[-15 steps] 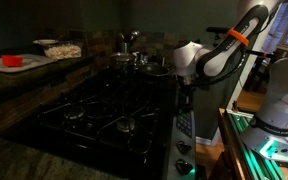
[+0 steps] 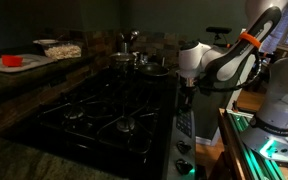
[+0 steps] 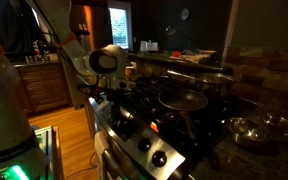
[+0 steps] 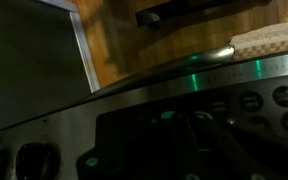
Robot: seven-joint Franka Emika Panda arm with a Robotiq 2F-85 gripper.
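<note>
My gripper hangs pointing down over the stove's front control panel (image 4: 134,98), dark against the dark display. It is shut, with nothing showing between its fingers. In exterior view 1 the gripper (image 2: 186,100) is at the front right edge of the stove, close to the panel; whether it touches cannot be made out. Exterior view 2 shows the white arm (image 3: 106,62) reaching over the same front edge, its fingertips lost in shadow.
Black burner grates (image 2: 109,105) cover the stove. Pans stand at the back, including a large skillet (image 3: 183,100). Knobs (image 3: 159,158) line the front. An oven handle (image 4: 164,72) with a checked towel (image 4: 269,40) juts out below. A red item (image 2: 12,60) sits on the counter.
The arm's white wrist section has shifted slightly to the right in exterior view 1. The stove and the things around it look unchanged.
</note>
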